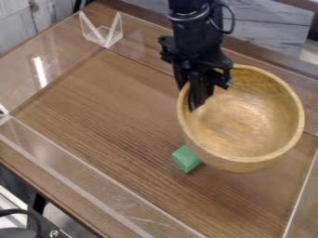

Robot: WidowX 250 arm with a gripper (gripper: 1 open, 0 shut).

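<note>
A large tan oval bowl (243,121) hangs tilted, its inside facing the camera, over the right side of the wooden table. My black gripper (199,90) is at its upper left rim, shut on it; the fingertips are partly hidden by the rim. A small green block (188,160) lies on the table below the bowl's lower left edge.
A clear plastic stand (103,33) is at the back left. The left and front of the table are mostly bare. A dark cable (19,214) shows at the lower left corner.
</note>
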